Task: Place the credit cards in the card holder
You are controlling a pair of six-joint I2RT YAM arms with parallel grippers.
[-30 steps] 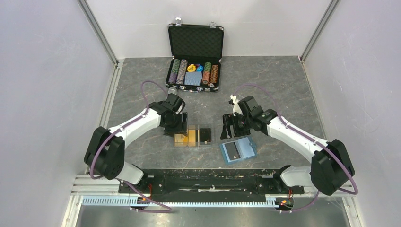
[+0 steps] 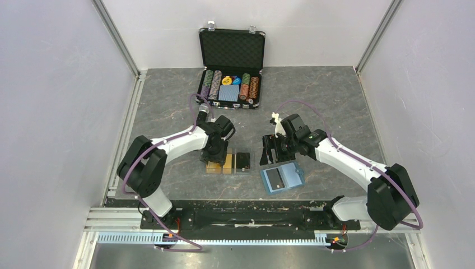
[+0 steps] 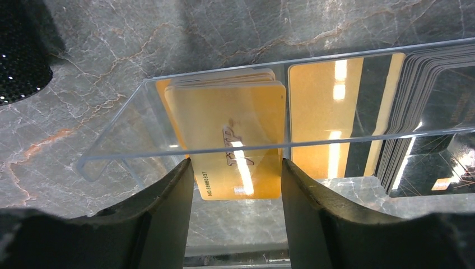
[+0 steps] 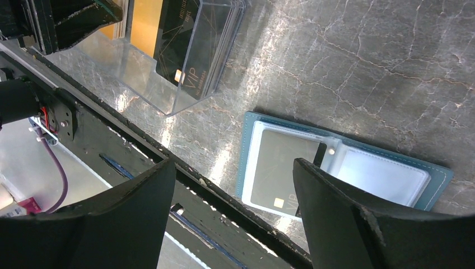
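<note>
A clear acrylic tray [image 3: 112, 154] holds gold cards [image 3: 224, 112] and black VIP cards [image 4: 173, 39]. In the left wrist view my left gripper has its fingers on either side of the front gold cards at their lower edge; it is open, and whether the fingers touch them is unclear. A blue card holder [image 4: 381, 157] lies open near the front right, with a grey VIP card [image 4: 277, 162] in its left side. My right gripper is open above the holder, nothing held.
An open poker chip case [image 2: 229, 50] stands at the back. The robot's dark front rail [image 2: 246, 218] runs along the near edge. Bare marble tabletop is clear at the left and back right.
My left gripper has moved right and toward the front, over the gold cards in the tray. The right arm has not visibly moved.
</note>
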